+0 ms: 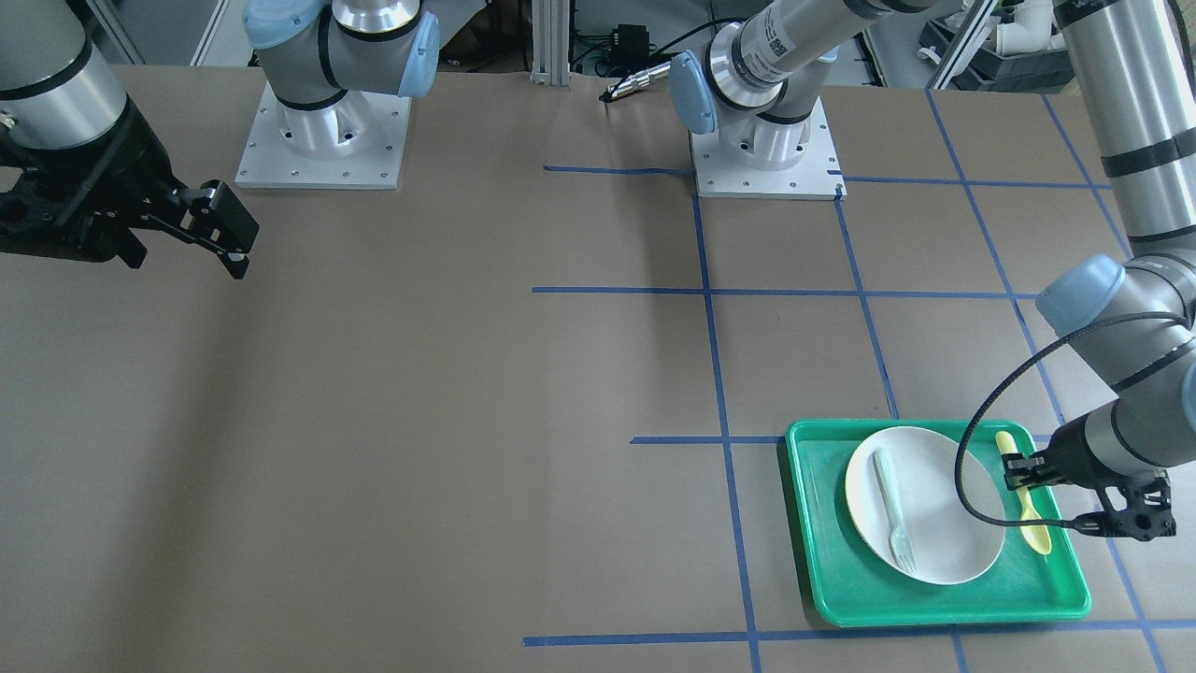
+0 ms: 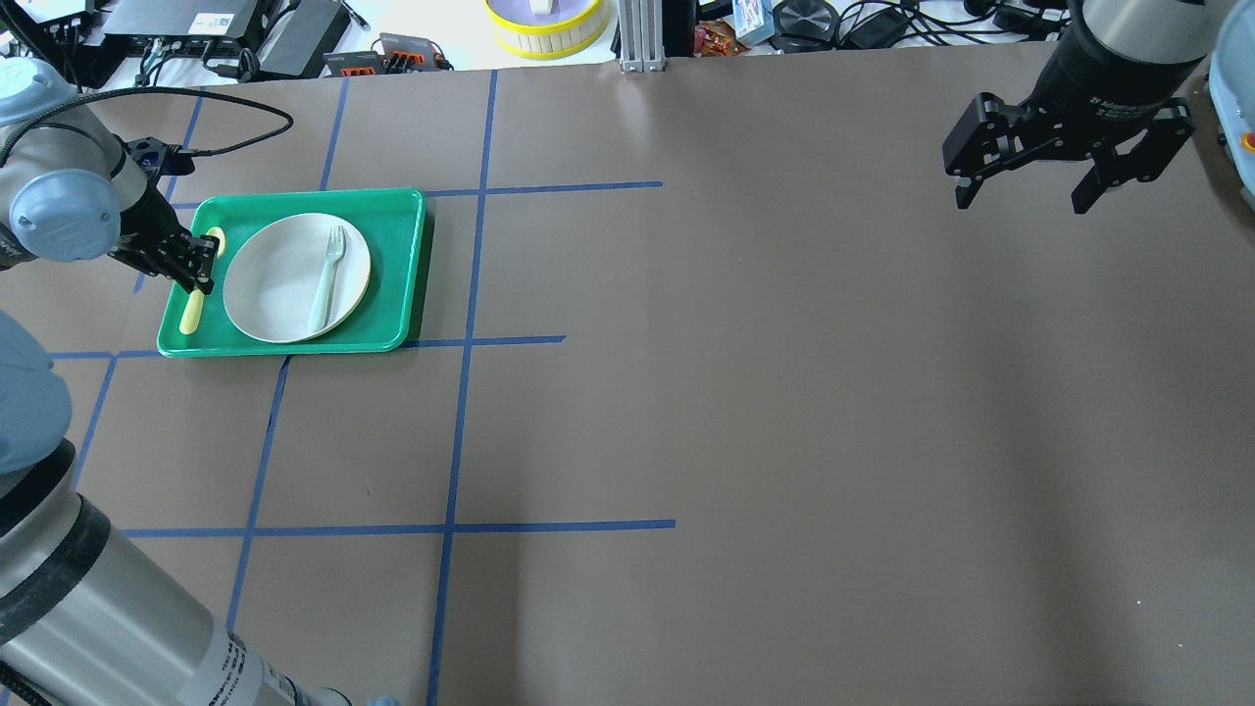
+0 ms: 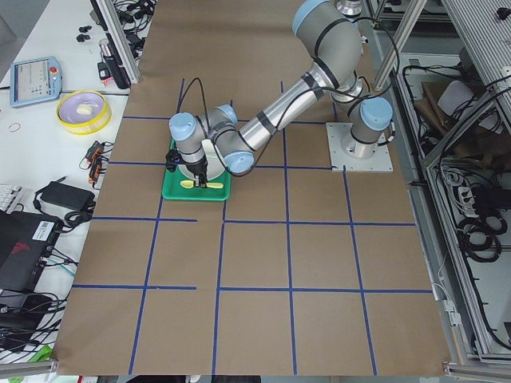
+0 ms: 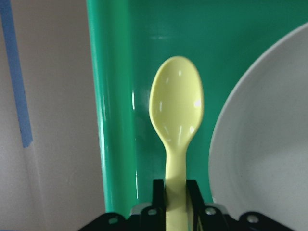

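A pale yellow plastic spoon [image 4: 176, 103] lies along the side of a green tray [image 1: 830, 572], beside a white plate [image 1: 931, 505]. My gripper is closed round the spoon's handle, low at that edge of the tray, as the left wrist view shows; in the top view the gripper [image 2: 205, 265] covers the middle of the spoon. A pale mint fork [image 1: 892, 505] lies on the plate. Whether the spoon rests fully on the tray floor I cannot tell.
A second arm's black gripper [image 1: 213, 224] hangs at the far left of the front view. Arm base plates [image 1: 768, 179] stand at the back. The taped table middle [image 2: 765, 412] is clear.
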